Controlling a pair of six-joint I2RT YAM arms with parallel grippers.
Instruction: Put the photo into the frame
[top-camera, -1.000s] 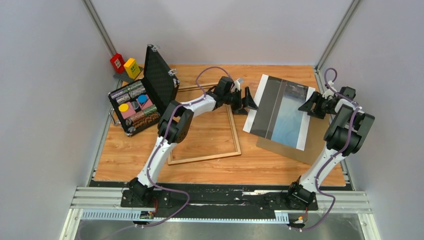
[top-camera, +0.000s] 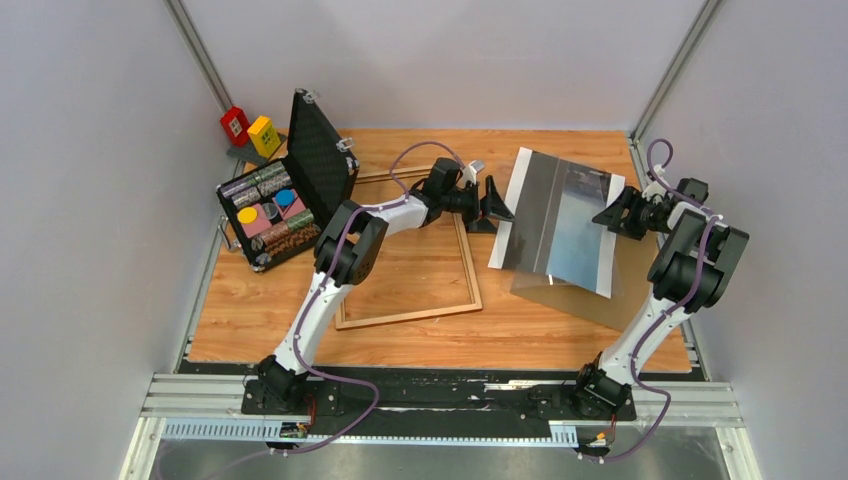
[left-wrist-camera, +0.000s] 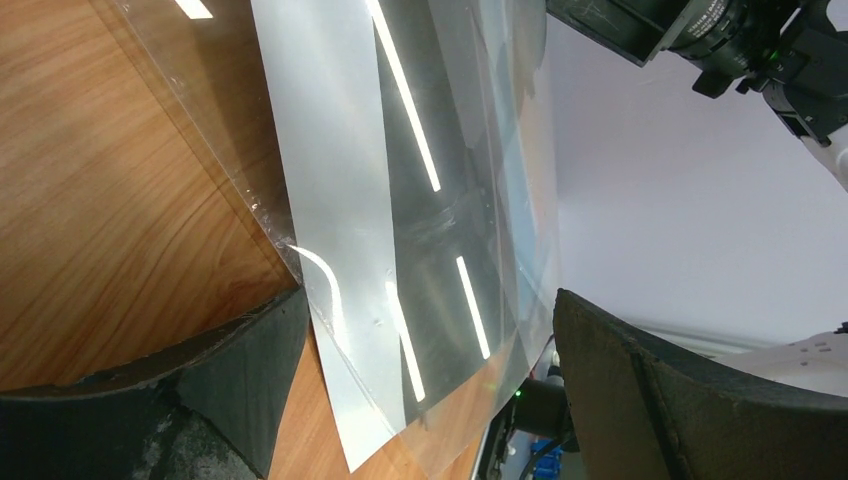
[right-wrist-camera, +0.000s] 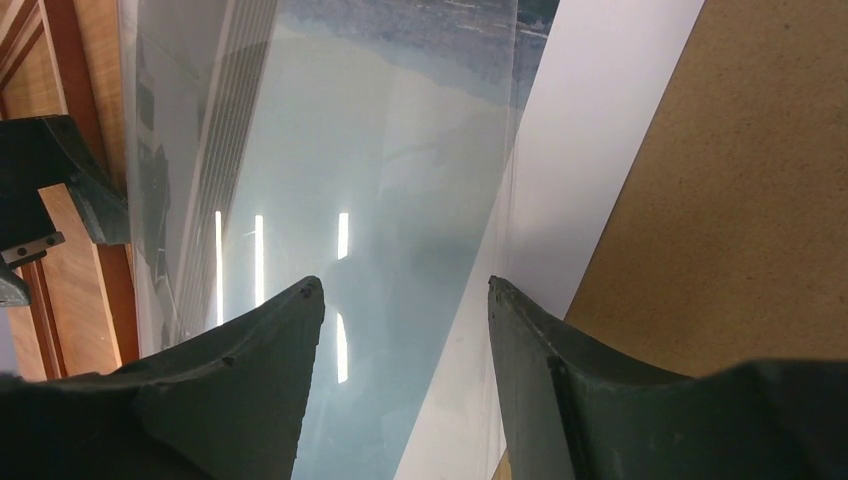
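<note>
The photo (top-camera: 585, 235), white-edged with a dark band, lies on a brown backing board (top-camera: 600, 310) at the right, with a clear sheet (right-wrist-camera: 400, 150) over it. My left gripper (top-camera: 487, 205) is open at the stack's left edge; the sheet and white border show between its fingers in the left wrist view, not gripped. My right gripper (top-camera: 612, 215) is over the stack's right side, its fingers apart with sheet and border beneath them. The wooden frame (top-camera: 467, 280) lies at the middle left, partly under my left arm.
An open case of chips (top-camera: 270, 215) stands at the left, with red (top-camera: 235, 126) and yellow (top-camera: 264, 137) blocks behind it. Bare table shows along the front edge.
My right gripper has shifted slightly left and down in the top view. The sheets under it moved slightly, the clear sheet showing more at the lower edge.
</note>
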